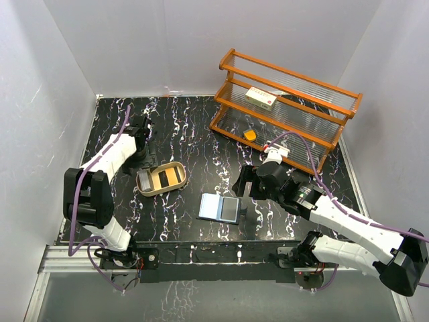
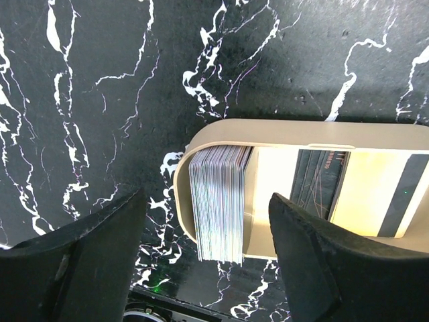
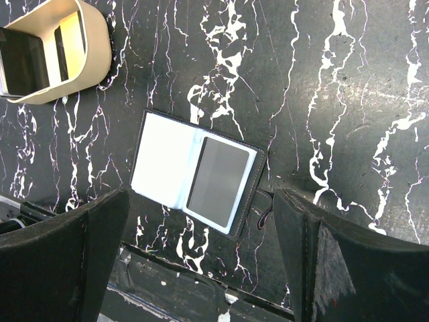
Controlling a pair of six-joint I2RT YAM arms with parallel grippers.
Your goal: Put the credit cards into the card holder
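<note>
In the left wrist view a stack of cards (image 2: 216, 201) stands at the left end of a beige oblong box (image 2: 268, 133), beside cream and dark dividers. My left gripper is open over that stack, its fingers on either side. An open card holder (image 1: 218, 207) lies flat at the table's centre front, a white half and a dark sleeve half, also in the right wrist view (image 3: 161, 154). My right gripper hangs open above and near it, with nothing between its fingers.
A wooden rack (image 1: 281, 119) with a small white box (image 1: 261, 98) and a yellow object (image 1: 249, 135) stands at the back right. Bare black marbled table surrounds the box and holder.
</note>
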